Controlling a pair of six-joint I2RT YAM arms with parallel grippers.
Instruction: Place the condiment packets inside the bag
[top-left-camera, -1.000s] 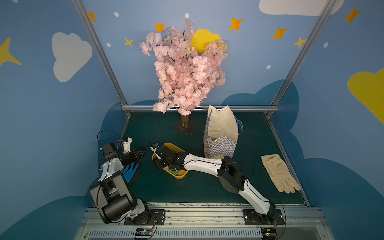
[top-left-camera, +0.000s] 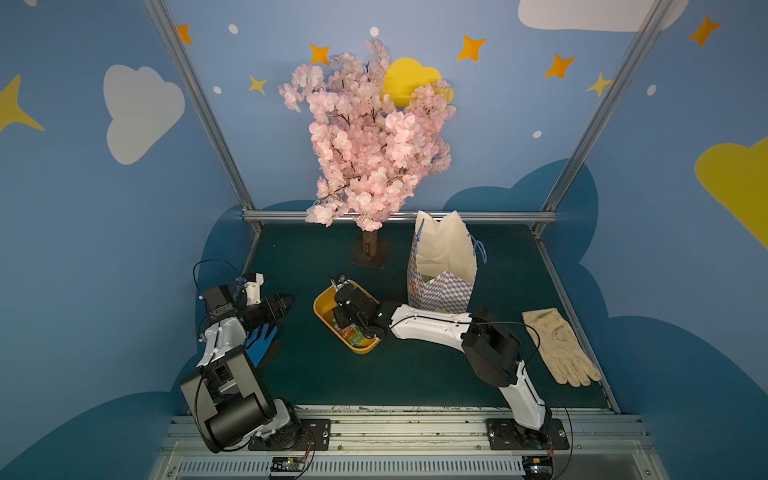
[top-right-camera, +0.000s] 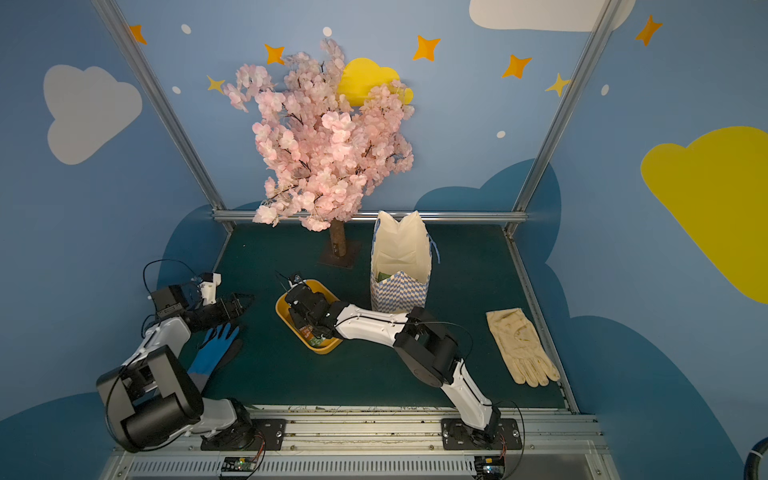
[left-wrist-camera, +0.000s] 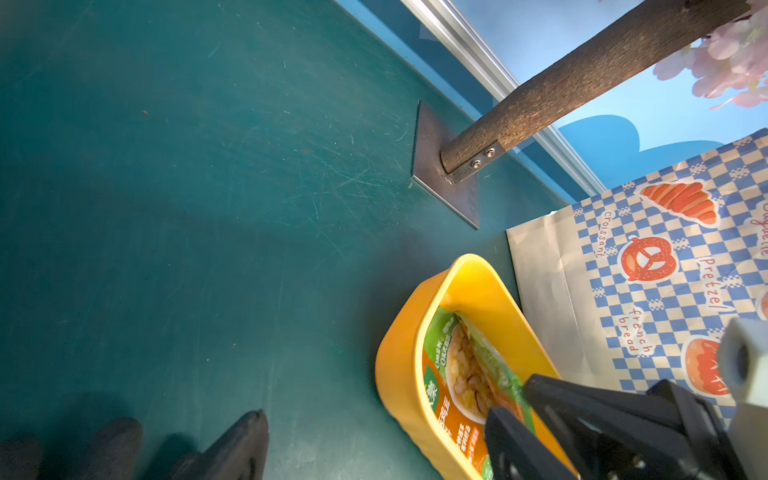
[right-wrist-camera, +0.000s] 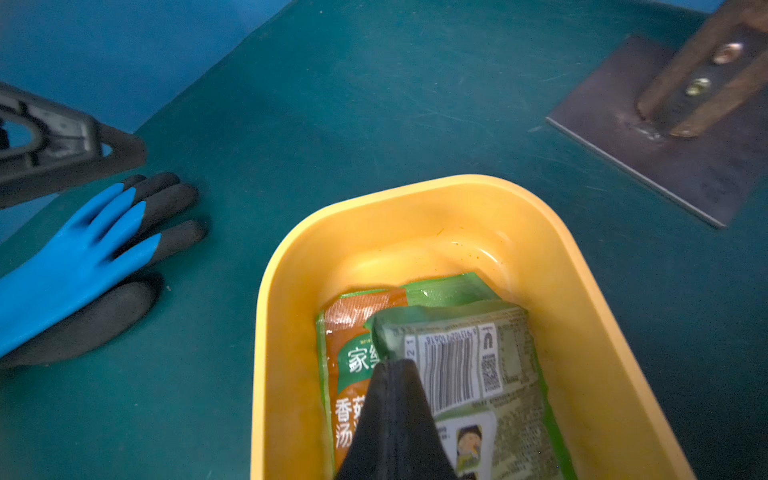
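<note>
A yellow tray (right-wrist-camera: 592, 320) holds condiment packets (right-wrist-camera: 464, 360), green and orange, lying overlapped. My right gripper is over the tray and the packets, shut, with nothing visible between its fingers. A checkered paper bag (top-left-camera: 444, 292) stands open just right of the tray, with something green inside. My left gripper (top-left-camera: 286, 304) hovers left of the tray, above a glove; in its own wrist view its fingers stand apart, open, with nothing held.
A blue glove (right-wrist-camera: 72, 272) lies at the left, a beige glove (top-left-camera: 560, 344) at the right. A blossom tree on a metal base (top-left-camera: 360, 260) stands at the back. The front middle of the mat is clear.
My right gripper and arm have shifted rightward and slightly toward the back over the tray; the tray also sits slightly further right. The left arm is nearly still.
</note>
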